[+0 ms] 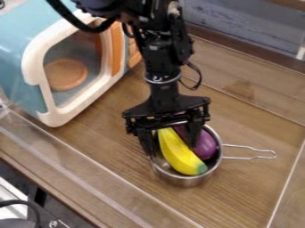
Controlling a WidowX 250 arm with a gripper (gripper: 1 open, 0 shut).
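A steel pot [180,178] with a wire handle stands on the wooden counter, holding a yellow banana [179,156] and a purple eggplant [206,144]. My black gripper [169,141] is lowered over the pot, its fingers reaching down around the top of the banana and eggplant. Whether it grips either of them is hard to make out.
A light-blue toy microwave [53,67] with an open front and an orange plate inside stands at the back left. The counter [244,116] is otherwise clear at the right and back. A white item and cables lie at the lower left corner.
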